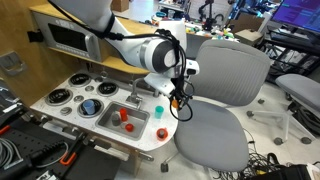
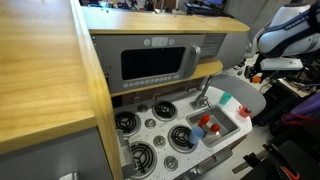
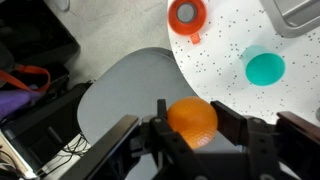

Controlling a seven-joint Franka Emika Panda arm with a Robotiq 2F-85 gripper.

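My gripper is shut on a round orange object (image 3: 192, 122), which fills the space between the fingers in the wrist view. In exterior view 1 the orange object (image 1: 175, 103) is held up in the air near the counter's right end, beyond the teal cup. Exterior view 2 shows the orange object (image 2: 256, 79) at the far right, raised above counter height. A teal cup (image 3: 264, 67) and a red mug (image 3: 187, 15) stand on the white countertop (image 3: 225, 45), both apart from the gripper.
A sink (image 1: 123, 122) holds red items (image 1: 116, 115). A blue cup (image 1: 88, 107) stands by the stove burners (image 1: 60, 97). Grey chairs (image 1: 215, 135) crowd the counter's right side. The counter between the teal cup and red mug is bare.
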